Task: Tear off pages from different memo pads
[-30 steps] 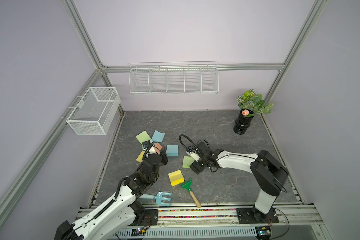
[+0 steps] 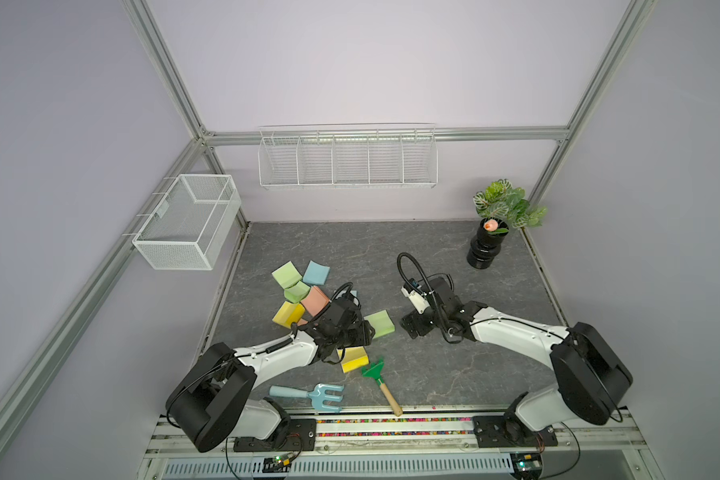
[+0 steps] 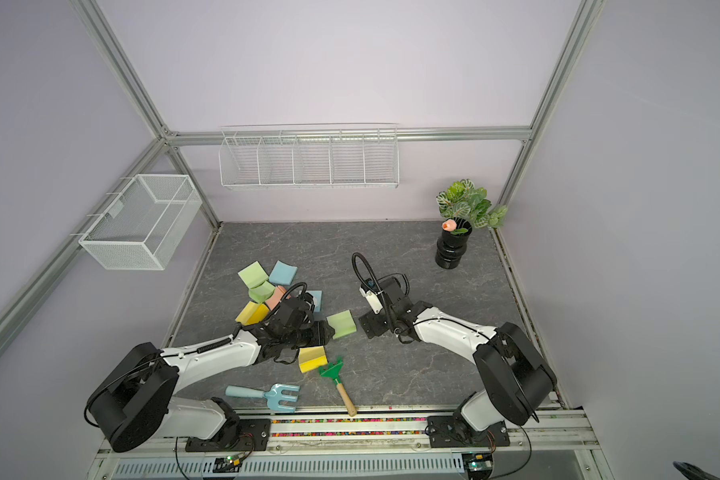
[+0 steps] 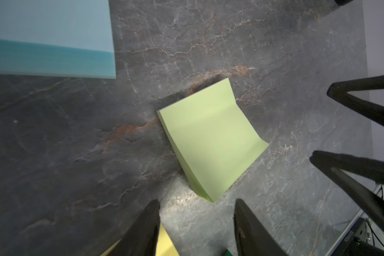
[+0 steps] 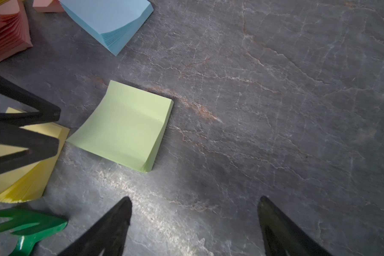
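Note:
A pale green memo pad lies mid-table, its corners slightly curled; it also shows in the right wrist view (image 5: 123, 125). My left gripper is open just left of it, nothing between the fingers. My right gripper is open to the pad's right, also empty. A blue pad (image 5: 104, 19) lies behind the green one, a yellow pad (image 5: 21, 170) in front-left. More pads in green, blue, yellow and pink cluster at the left (image 2: 286, 274).
A green rake (image 2: 373, 371) and blue fork (image 2: 325, 397) lie at the front. A black vase with plant (image 2: 482, 248) stands back right. Wire baskets (image 2: 185, 224) hang on the walls. The back middle is clear.
My left gripper has swung right toward the single green pad. My right gripper has moved right, away from that pad, uncovering it in the top left view.

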